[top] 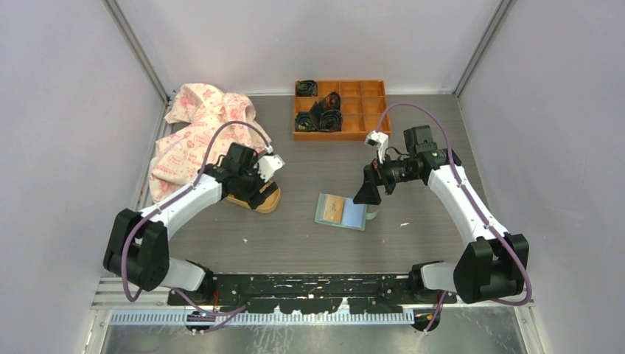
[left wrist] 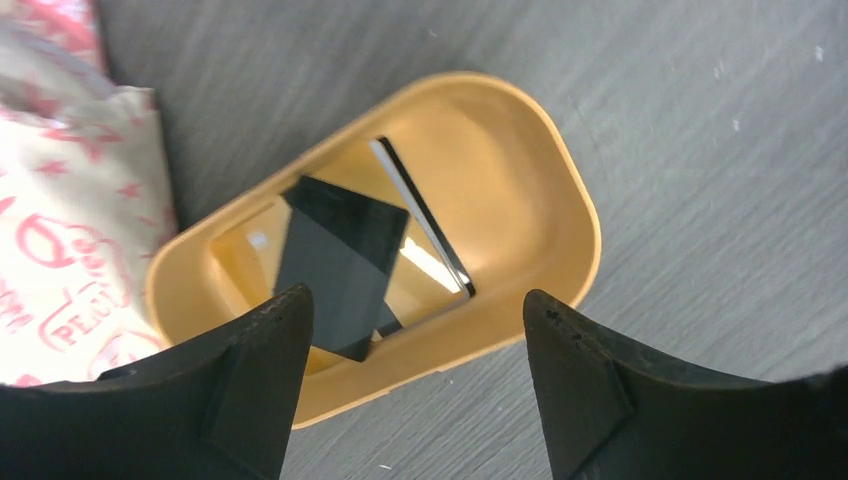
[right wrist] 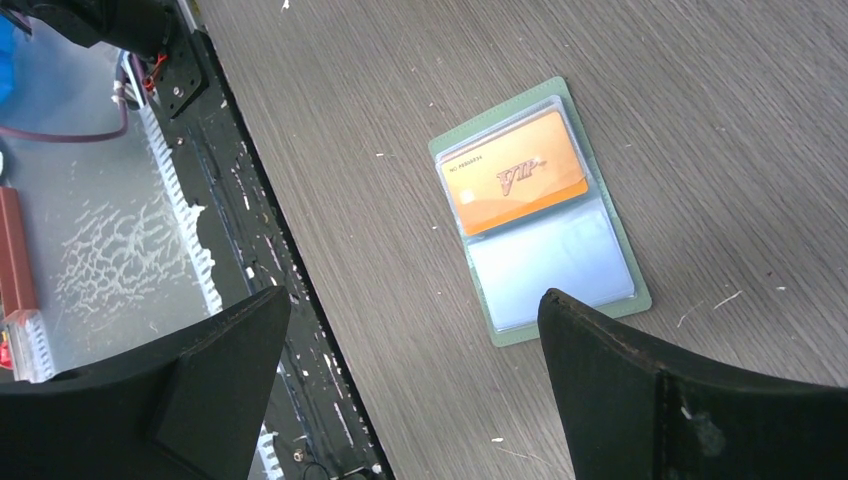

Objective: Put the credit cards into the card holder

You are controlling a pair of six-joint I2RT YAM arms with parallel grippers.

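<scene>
The card holder (right wrist: 640,300) lies flat on the table in the right wrist view, with a green rim and a pale blue lower panel. An orange card (right wrist: 517,172) covers its upper half. At the bottom of that view, my right gripper stands open and empty. My left gripper is also open, over the yellow tray (left wrist: 500,200), with nothing gripped. Inside the tray lie a flat black card-like piece (left wrist: 340,260) and a narrow dark strip with a light edge (left wrist: 425,215); what they are I cannot tell for certain.
Pink-patterned cloth (top: 210,129) is heaped beside the tray at the left. At the back stands an orange compartment box (top: 365,110) with dark rolled items (top: 324,114) in its left part. Bare table lies between the tray and the holder.
</scene>
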